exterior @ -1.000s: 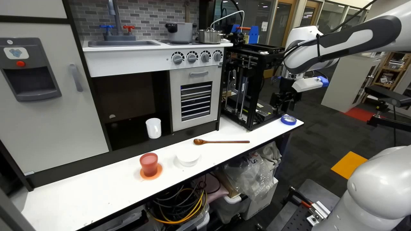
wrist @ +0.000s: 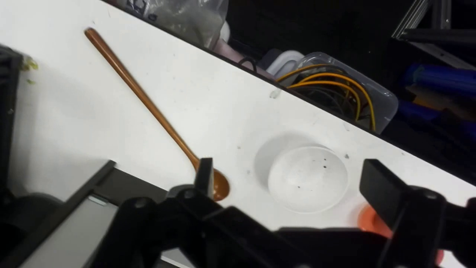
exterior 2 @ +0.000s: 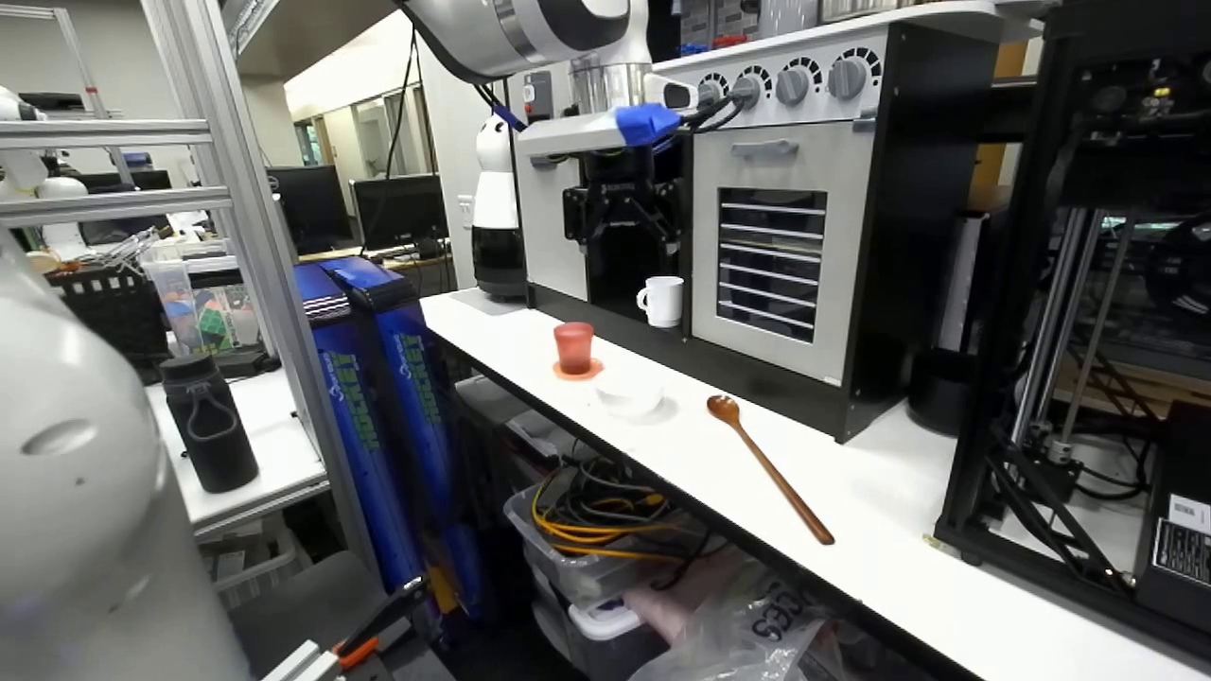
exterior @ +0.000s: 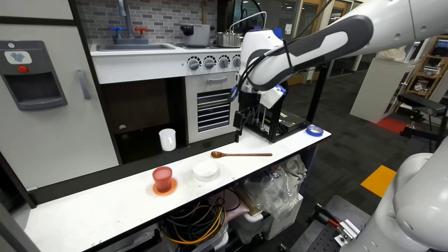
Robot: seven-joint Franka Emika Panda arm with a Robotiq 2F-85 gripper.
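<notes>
My gripper is open and holds nothing, its two black fingers spread wide in the wrist view. Between and beyond them lies a white bowl on the white counter. One finger overlaps the bowl end of a brown wooden spoon. In exterior view 2 the gripper hangs well above the counter. A red cup stands on an orange coaster, left of the bowl in exterior view 1. At the back, a white mug stands near the dark opening under the sink.
A black-framed machine stands at the counter's far end, with blue tape near it. The toy oven rises behind the counter. Bins of cables sit under the front edge. The counter's left stretch is clear.
In exterior view 1 my arm has swung left, from above the blue tape to beside the oven front. The spoon, bowl, cup and mug have kept their places.
</notes>
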